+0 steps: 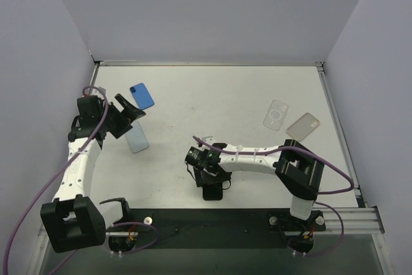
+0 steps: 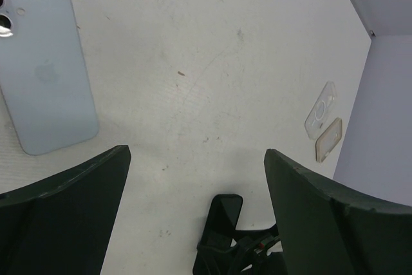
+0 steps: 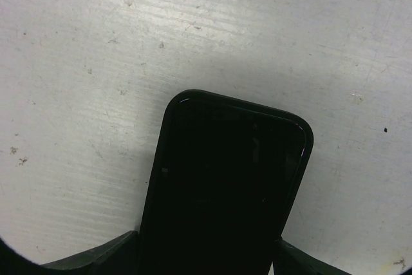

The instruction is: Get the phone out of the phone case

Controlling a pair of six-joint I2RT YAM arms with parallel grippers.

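A black phone (image 3: 225,165) in a dark case lies at the front middle of the table, partly covered in the top view by my right gripper (image 1: 209,175). In the right wrist view that gripper's dark fingertips sit against both long sides of the phone, low in the frame; whether they grip it is unclear. The phone also shows at the bottom of the left wrist view (image 2: 222,217). My left gripper (image 1: 132,107) is open above the left of the table, empty, near a light blue phone (image 2: 48,75).
A blue phone (image 1: 141,95) lies at the back left. A clear case with a ring (image 1: 275,114) and a greyish clear case (image 1: 302,127) lie on the right. The centre and back of the table (image 1: 212,94) are otherwise clear.
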